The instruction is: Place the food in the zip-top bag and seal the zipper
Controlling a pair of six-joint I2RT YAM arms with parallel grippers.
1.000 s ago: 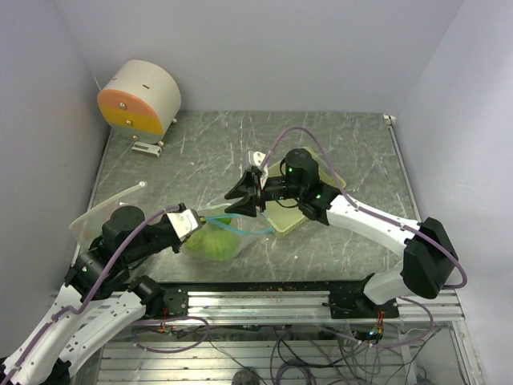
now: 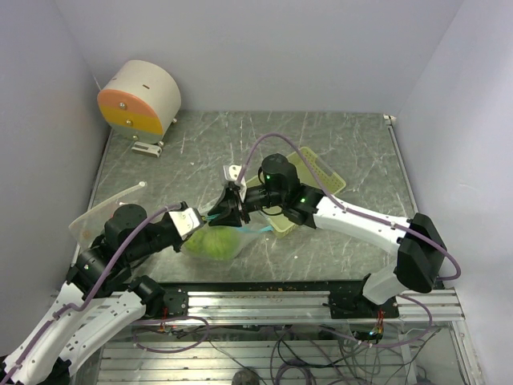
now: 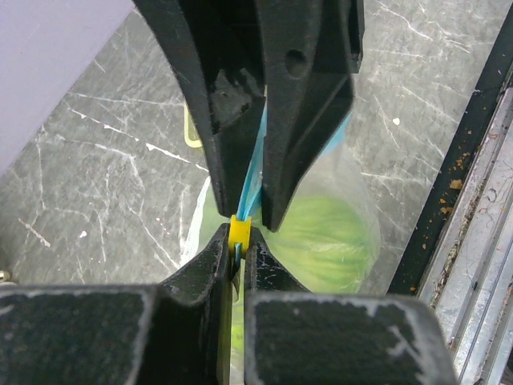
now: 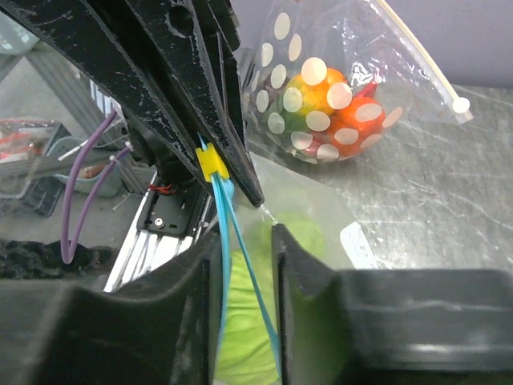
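Observation:
A clear zip bag (image 2: 248, 237) with a blue zipper holds green food (image 2: 212, 242) at the table's front. My left gripper is shut on the yellow slider (image 3: 240, 232) at one end of the blue zipper (image 4: 224, 241). Close beside it, my right gripper straddles the zipper strips, its fingers part open and one on each side. In the left wrist view the right fingers (image 3: 290, 152) stand just beyond the slider. The two blue strips spread apart away from the slider. Whether the right fingers touch them cannot be told.
Another zip bag (image 4: 317, 96) with white dots, holding colourful items, leans at the left of the table. A yellow-green basket (image 2: 330, 178) stands behind my right arm. At the back left is a rounded bin (image 2: 140, 100); the back middle of the table is clear.
My right gripper has come left and toward the slider. Its fingers spread wide and have since closed in around the zipper. The left gripper has hardly moved.

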